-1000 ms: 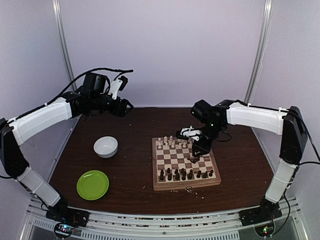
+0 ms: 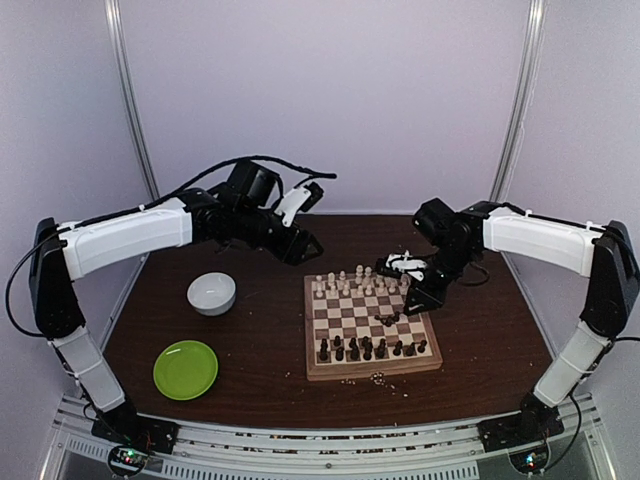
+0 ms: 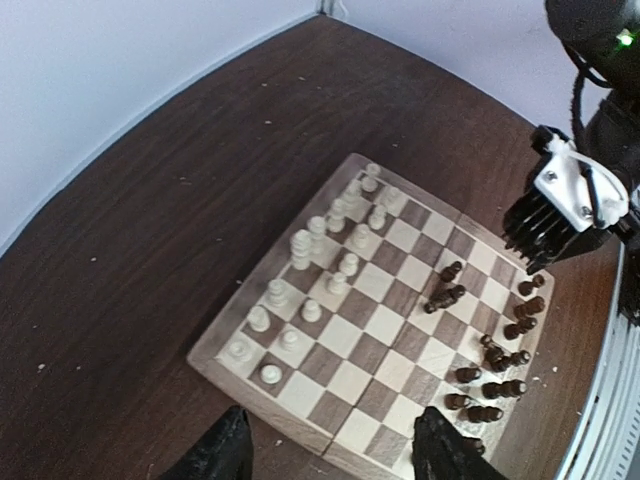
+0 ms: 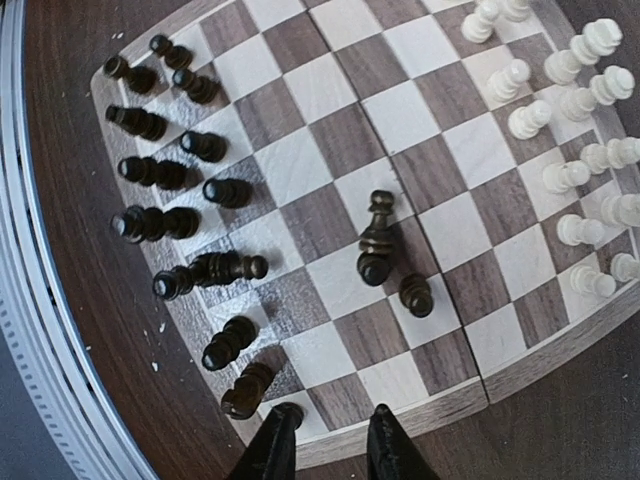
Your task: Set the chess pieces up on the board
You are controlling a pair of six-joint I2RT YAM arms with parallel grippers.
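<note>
The chessboard [image 2: 330, 370] carries white pieces [image 3: 300, 250] along its far side and dark pieces [image 4: 145, 170] along the near side. A dark piece [image 4: 376, 240] lies on its side in open squares, beside a standing dark piece [image 4: 416, 295]. My left gripper is open and empty, raised above the table left of the board in the top view. My right gripper hangs over the board's right part, its fingers apart, with nothing visible held between them.
A white bowl [image 2: 211, 293] and a green plate [image 2: 185, 370] sit left of the board. The table [image 2: 260, 390] is otherwise mostly clear, with small light bits near the board's front.
My left arm has moved right toward the board. My right gripper moved to the right. The pieces look much the same.
</note>
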